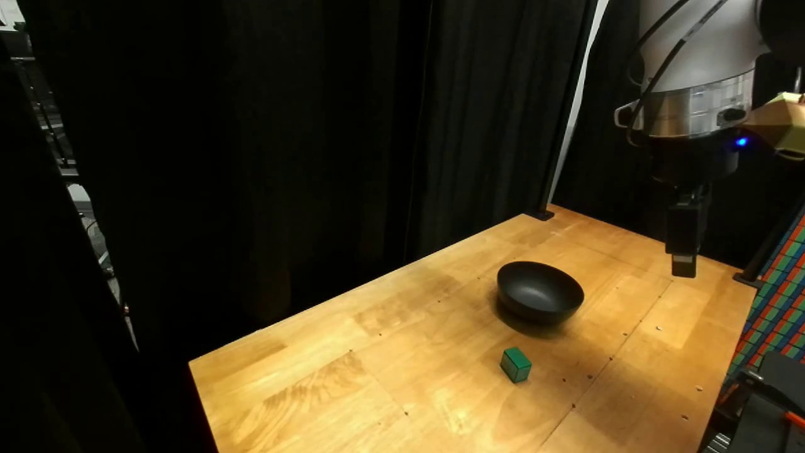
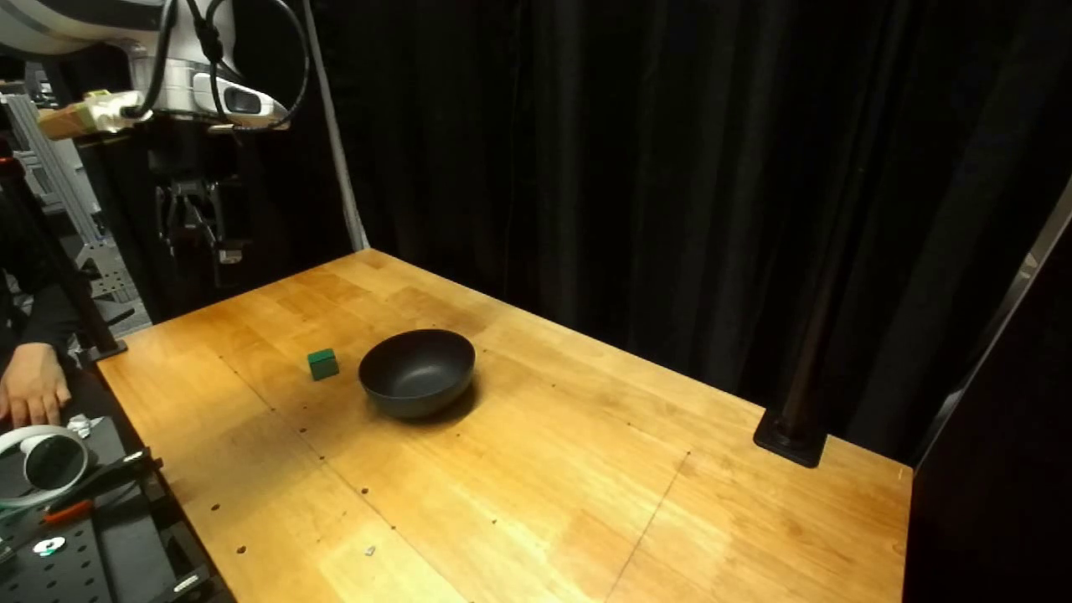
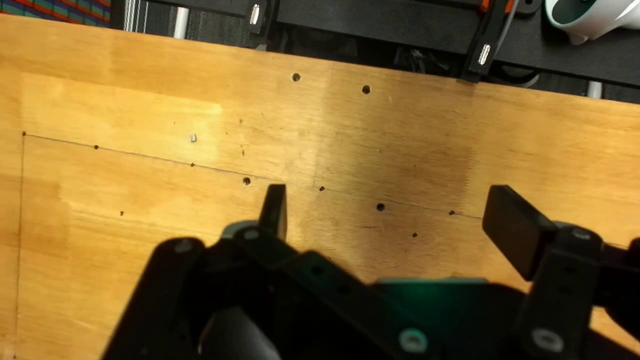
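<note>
In exterior view 1 a small green block point(image 1: 516, 365) rests on the wooden table, in front of a black bowl point(image 1: 540, 292). Exterior view 2 shows the same block point(image 2: 322, 363) just left of the bowl point(image 2: 417, 373), with bare wood between them. The bowl is upright, and the part of its inside that shows is empty. My gripper point(image 2: 201, 251) hangs well above the table, away from both. Seen from the wrist, the gripper is open, its fingers point(image 3: 519, 231) wide apart over bare wood.
Most of the wooden table point(image 2: 603, 452) is clear. Black curtains stand behind it, with a post base point(image 2: 791, 436) at one corner. Beside another edge are a dark side bench with a white device point(image 2: 45, 462) and a person's hand point(image 2: 35, 385).
</note>
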